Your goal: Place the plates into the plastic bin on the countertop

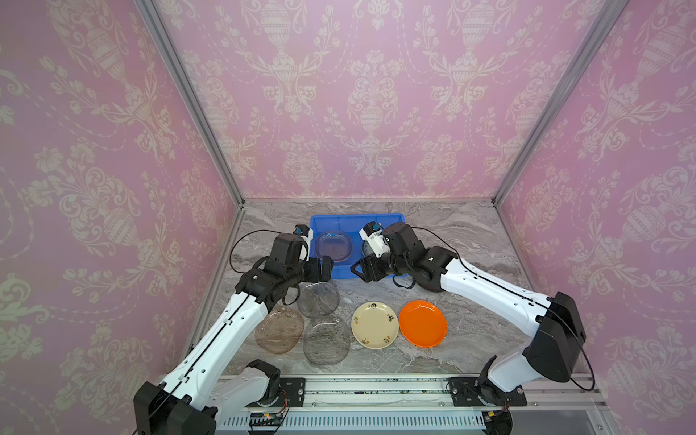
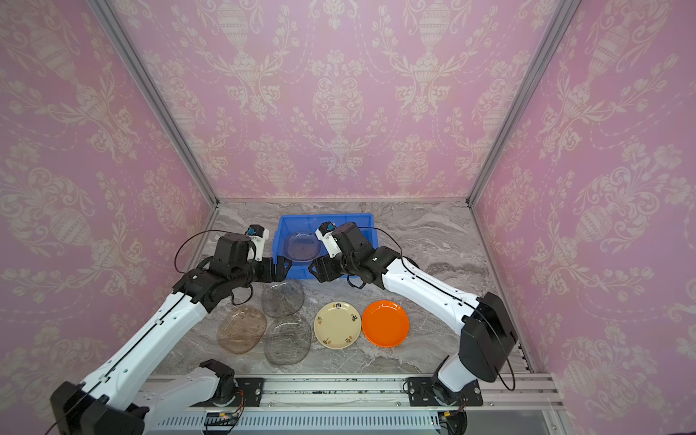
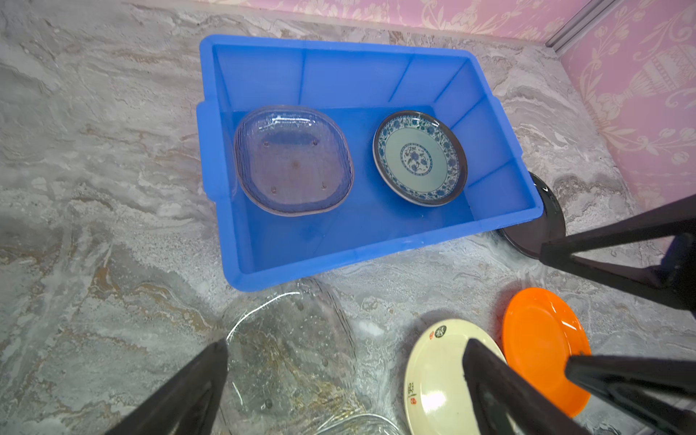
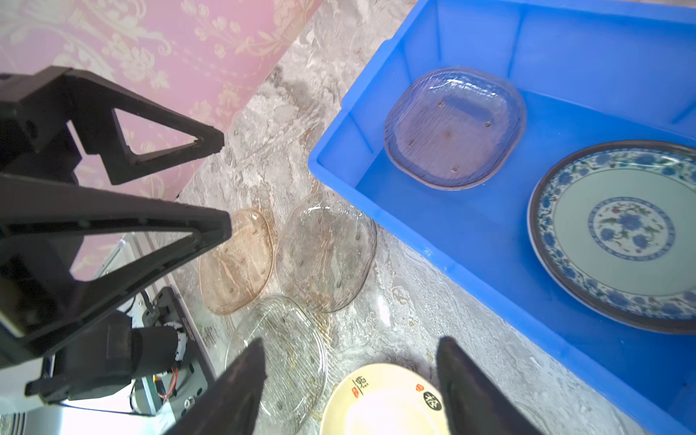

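The blue plastic bin point(image 3: 362, 250) holds a clear purplish plate point(image 3: 293, 163) on the left and a blue-patterned plate point(image 3: 419, 161) on the right. On the countertop lie two clear plates point(image 1: 317, 299) point(image 1: 326, 339), a brownish clear plate point(image 1: 280, 330), a cream plate point(image 1: 375, 324), an orange plate point(image 1: 422, 323) and a black plate point(image 3: 549, 217), which the right arm mostly covers in the top views. My left gripper point(image 1: 326, 269) is open and empty over the bin's front left edge. Near the front middle, my right gripper point(image 1: 367, 269) also has parted, empty fingers.
Patterned walls enclose the marble countertop point(image 1: 478, 253) at the back and sides. Both grippers hang close to each other. Bare counter shows to the right of the bin, and blue floor shows between the bin's two plates.
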